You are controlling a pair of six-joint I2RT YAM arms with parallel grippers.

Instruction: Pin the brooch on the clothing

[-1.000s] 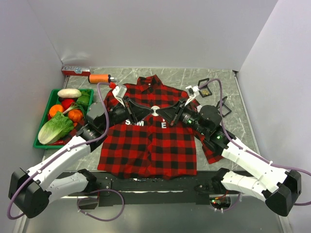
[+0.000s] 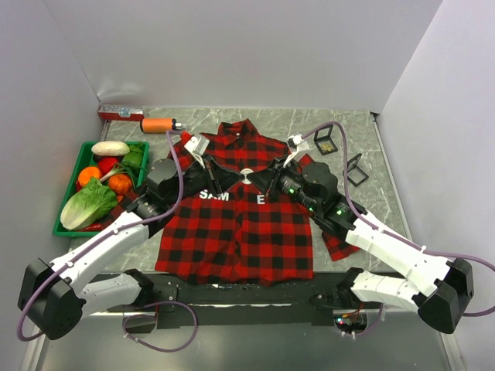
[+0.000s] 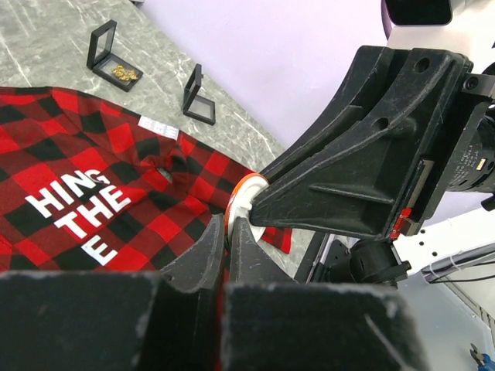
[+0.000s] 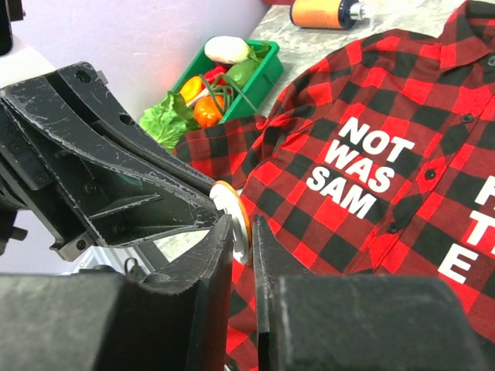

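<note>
A round white brooch (image 2: pixel 247 176) with an orange rim is held above the front of the red-and-black checked shirt (image 2: pixel 240 247). My left gripper is shut on one edge of it. From the opposite side, my right gripper has its fingertips at the brooch (image 4: pixel 232 215), whose edge lies in the narrow space between them; whether both fingers press on it cannot be made out. The brooch stands on edge in both wrist views. Its pin does not show. Below it the shirt lies flat, with white lettering on both sides of the buttons.
A green basket (image 2: pixel 59 224) of vegetables stands at the left, with an orange bottle (image 2: pixel 158 124) and a red box (image 2: pixel 121 113) behind it. Two small black frames (image 2: pixel 325 141) lie at the right; one holds something gold. The shirt's lower part is clear.
Both wrists and forearms have shifted slightly toward each other in the top view. The fingertips and the brooch stay nearly in place between the arms.
</note>
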